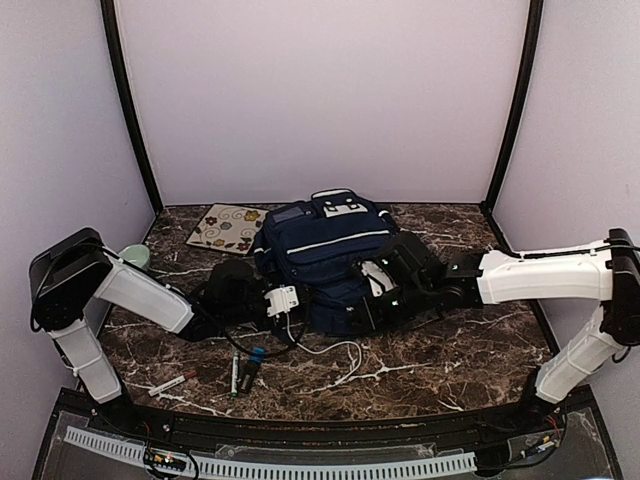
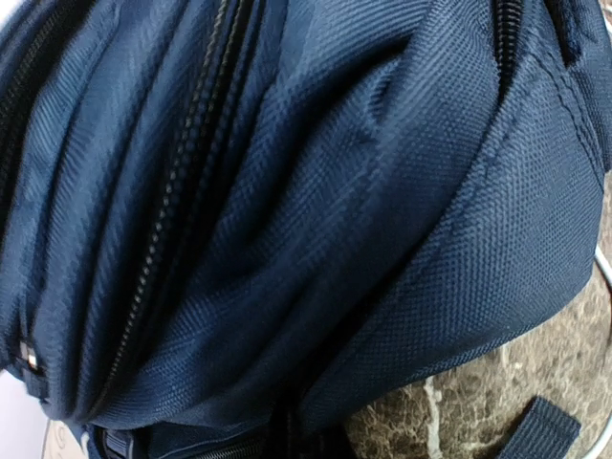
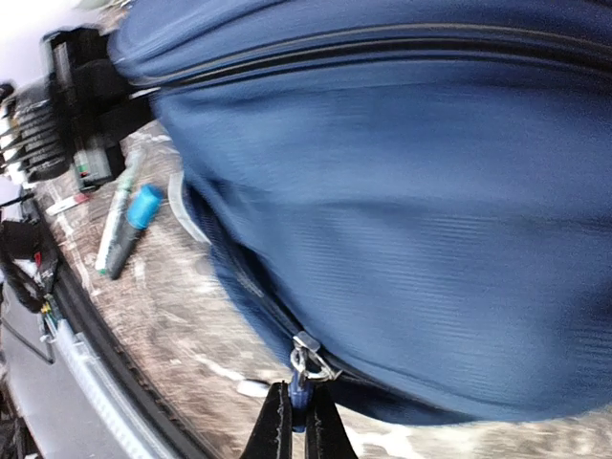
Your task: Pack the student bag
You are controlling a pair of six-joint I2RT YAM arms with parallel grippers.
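Observation:
The navy backpack [image 1: 330, 240] lies in the middle of the table, its front part between my two grippers. At its left front edge, my left gripper [image 1: 302, 298] is shut on the backpack's fabric; in the left wrist view its dark fingertips show only at the bottom edge, against the cloth. My right gripper is shut on a small blue zipper pull [image 3: 300, 390], which hangs from a metal slider [image 3: 306, 341] on the bag's zipper. A dark pen or marker with a blue cap [image 3: 144, 206] and a white marker [image 3: 117, 215] lie on the table.
A white cord [image 1: 345, 345] curves over the table in front of the bag. A red-tipped white stick [image 1: 172, 384] lies at the front left. Behind the left arm are a pale green bowl [image 1: 134, 257] and a flower-patterned board [image 1: 226, 229]. The front right is clear.

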